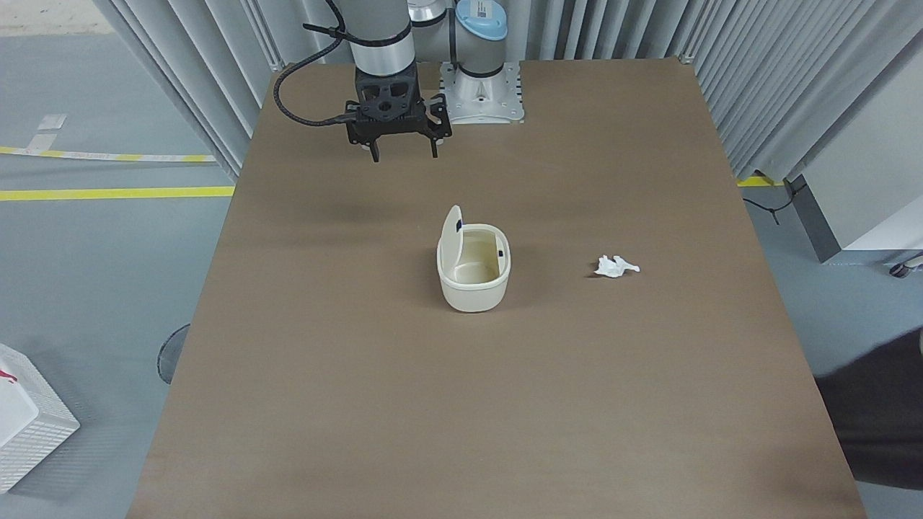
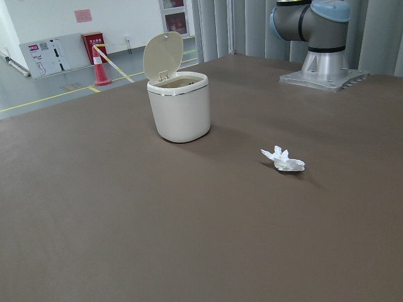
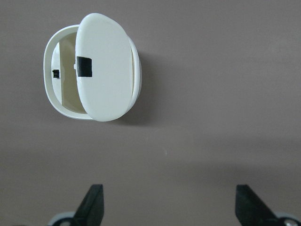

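A small cream bin point(image 1: 471, 285) with its lid point(image 1: 450, 233) raised stands mid-table; it also shows in the left view point(image 2: 179, 113) and the wrist view point(image 3: 104, 68). A crumpled white tissue point(image 1: 616, 267) lies apart from it, to the right in the front view point(image 2: 283, 160). My gripper point(image 1: 404, 152) hangs at the back of the table, above and behind the bin; in the wrist view its fingers stand wide apart point(image 3: 169, 197) with nothing between them.
The brown table point(image 1: 484, 406) is otherwise clear, with wide free room around bin and tissue. The robot's base point(image 1: 493, 99) sits at the back edge, backed by grey curtains. Floor, with assorted objects, surrounds the table.
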